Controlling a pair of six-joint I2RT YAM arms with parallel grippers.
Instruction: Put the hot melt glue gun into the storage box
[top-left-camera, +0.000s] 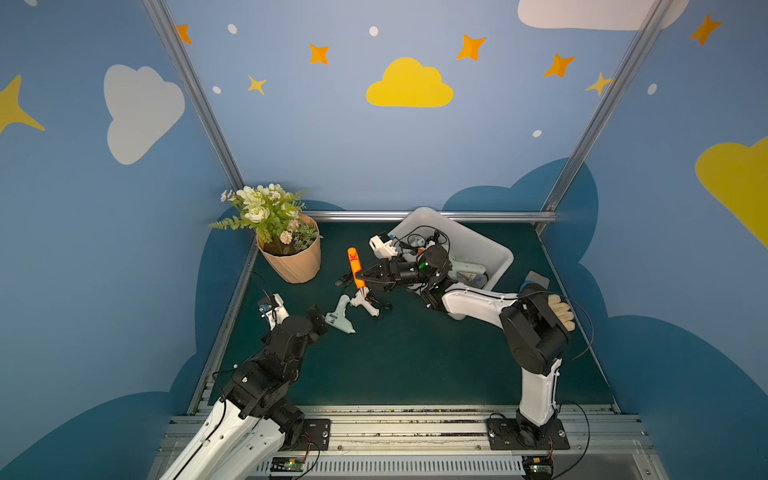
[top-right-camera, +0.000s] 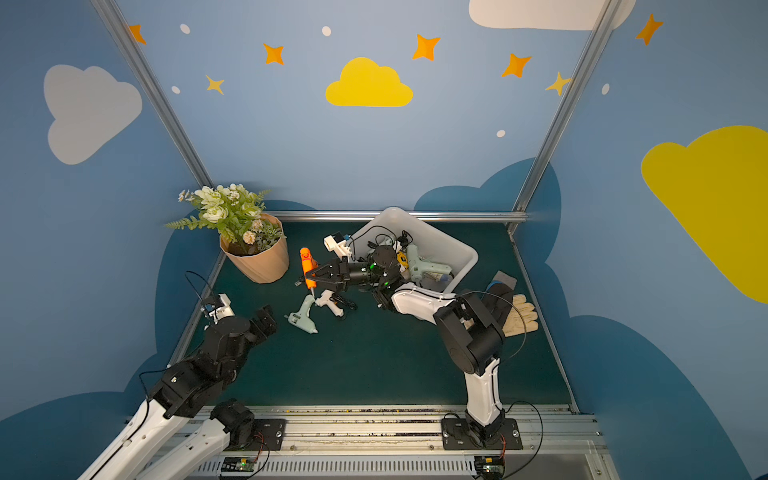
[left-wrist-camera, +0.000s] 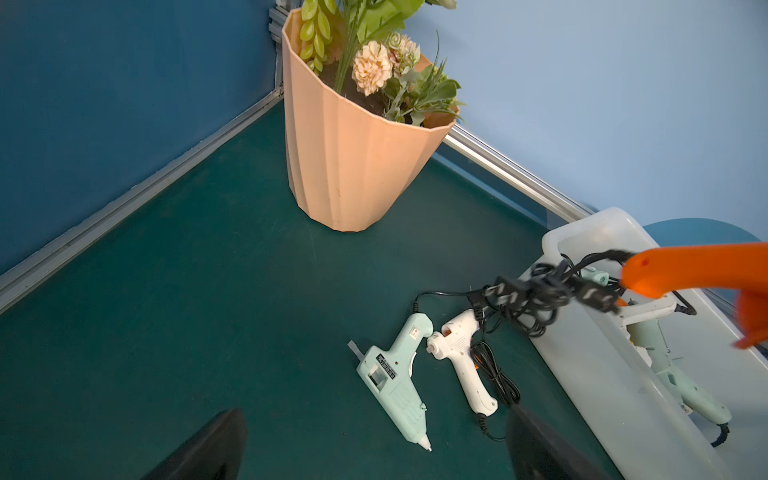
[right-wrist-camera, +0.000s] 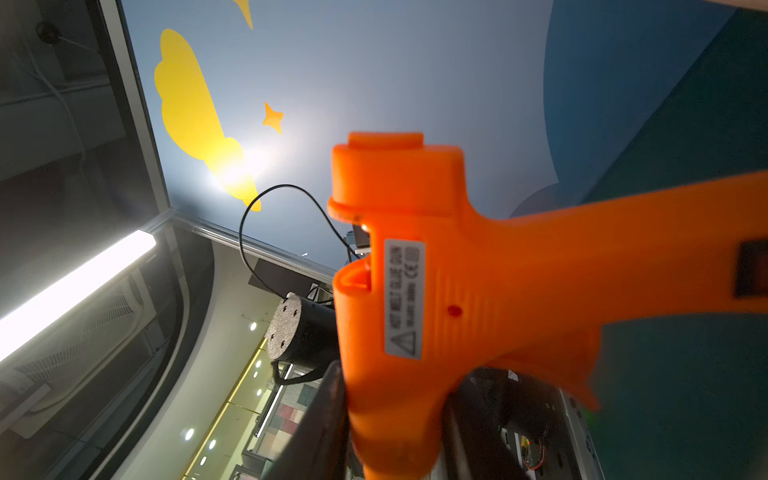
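An orange hot melt glue gun (right-wrist-camera: 392, 312) fills the middle of the right wrist view, with my right gripper shut on its body. In the top left view this orange gun (top-left-camera: 355, 265) is held up left of the storage box (top-left-camera: 488, 248), outside its rim. A pale green glue gun (left-wrist-camera: 393, 384) and a white glue gun (left-wrist-camera: 464, 357) lie side by side on the table, their black cords bunched near the box. Short of the green gun, my left gripper stands open and empty. More glue guns lie inside the box.
A flower pot (top-left-camera: 293, 260) stands at the back left. Work gloves (top-right-camera: 521, 317) lie at the right edge. Bare dark green table (top-left-camera: 432, 360) stretches across the front middle.
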